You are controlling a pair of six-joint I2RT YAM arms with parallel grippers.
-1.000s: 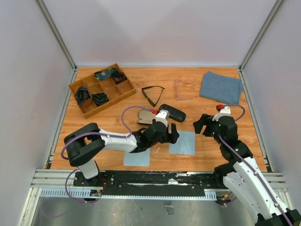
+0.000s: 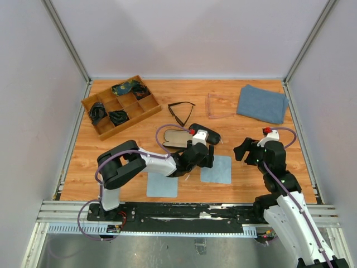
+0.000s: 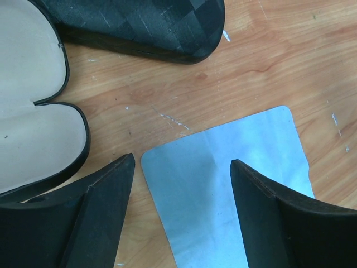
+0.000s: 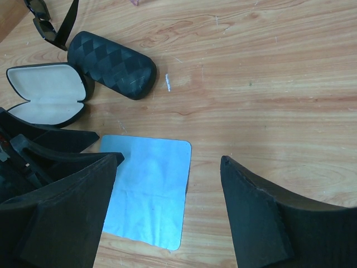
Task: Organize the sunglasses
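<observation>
Black sunglasses lie folded open on the wood, with a closed dark checked case and an open pale-lined case below them. Two light blue cloths lie at the front. My left gripper is open over the back left corner of the right cloth, beside the open case, nothing between its fingers. My right gripper hangs open to the right of the cases, above the table, also empty.
A wooden organizer with dark items stands at back left. A grey-blue folded cloth and a clear pink-edged item lie at back right.
My left gripper has moved slightly right, toward the blue cloth. My right gripper has shifted a little to the right.
</observation>
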